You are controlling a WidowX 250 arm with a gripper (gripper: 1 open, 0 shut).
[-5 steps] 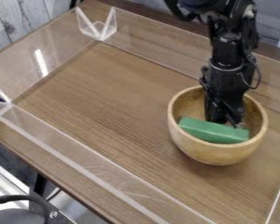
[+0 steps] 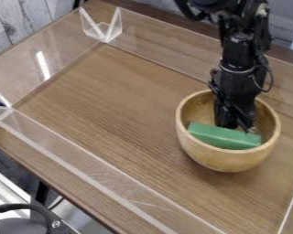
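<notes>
A wooden bowl [image 2: 225, 160] sits toward the right of the table, with a green block [image 2: 223, 136] inside it. The black arm comes down from the top, and my gripper [image 2: 230, 121] reaches into the bowl, just behind the green block. Its fingertips are dark and partly hidden by the bowl and block, so whether anything is between them does not show.
The wooden table [image 2: 100, 110] is mostly clear on the left and middle. A clear V-shaped stand sits at the back left. A black device with cables [image 2: 21, 219] is at the bottom left corner.
The green block in the bowl has shifted very slightly. The arm is nearly still.
</notes>
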